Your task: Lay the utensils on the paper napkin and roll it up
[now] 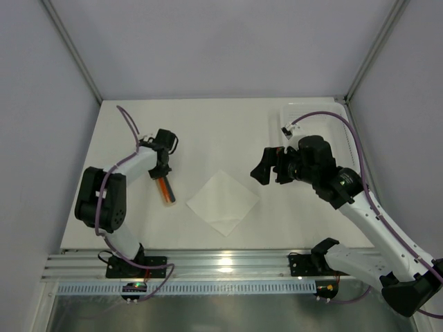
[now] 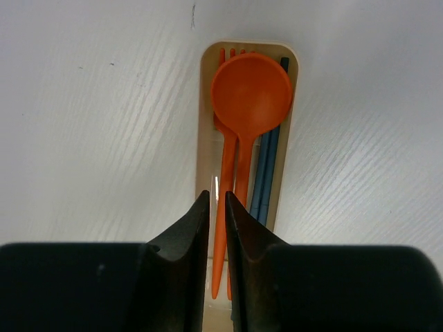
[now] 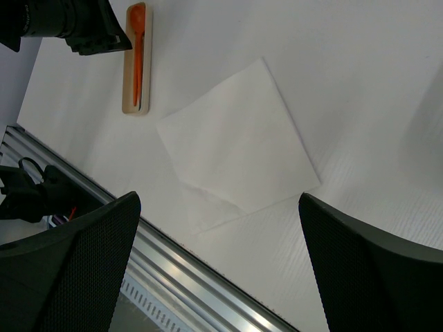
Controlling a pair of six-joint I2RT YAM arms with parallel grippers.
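A narrow tan box (image 1: 169, 200) on the left of the table holds an orange spoon (image 2: 250, 93), another orange utensil with tines (image 2: 226, 159) and dark blue sticks (image 2: 266, 173). My left gripper hangs over the box, its fingertips close together with a narrow gap; whether they touch anything is unclear. The white paper napkin (image 1: 223, 202) lies flat right of the box, one corner toward the front edge. My right gripper stands open above the table, right of the napkin, with nothing between its fingers.
A white plastic tray (image 1: 309, 111) sits at the back right, partly behind the right arm. The back middle of the table is clear. A metal rail (image 1: 225, 261) runs along the front edge.
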